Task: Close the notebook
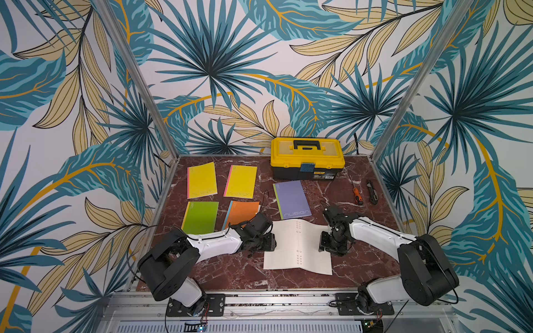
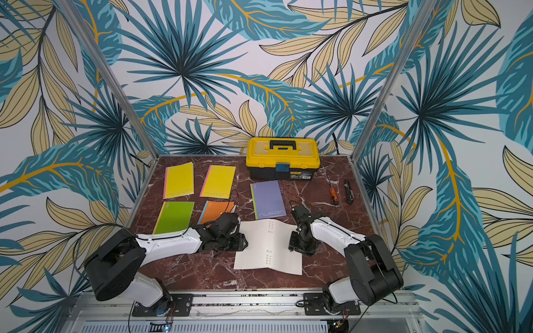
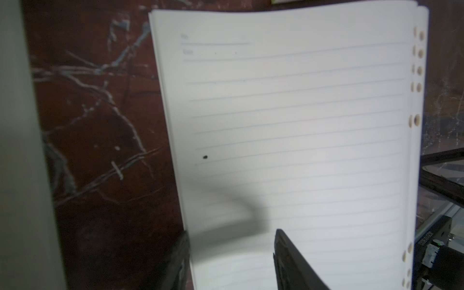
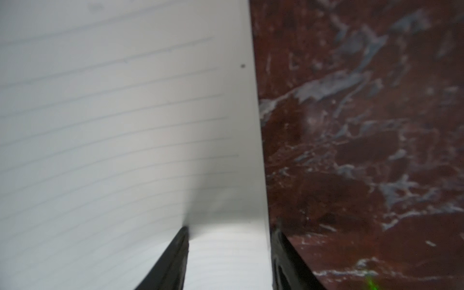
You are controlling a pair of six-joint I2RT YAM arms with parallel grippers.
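The open notebook (image 1: 297, 252) lies on the table, its lined white pages facing up and its middle bulging along the fold. At its left edge is my left gripper (image 1: 272, 243). In the left wrist view that page edge runs beside the left fingertip, the fingers (image 3: 290, 261) apart over the page (image 3: 299, 159). My right gripper (image 1: 323, 245) is at the right edge. In the right wrist view its fingers (image 4: 169, 261) stand apart, the page edge (image 4: 264, 207) close to the right fingertip. Contact with the paper cannot be told on either side.
A purple notebook (image 1: 291, 198) lies just behind the open one. The orange notebook (image 1: 242, 212) is partly behind the left arm. A yellow toolbox (image 1: 308, 158) stands at the back, with an orange-handled tool (image 1: 357, 195) to its right. Bare table lies in front.
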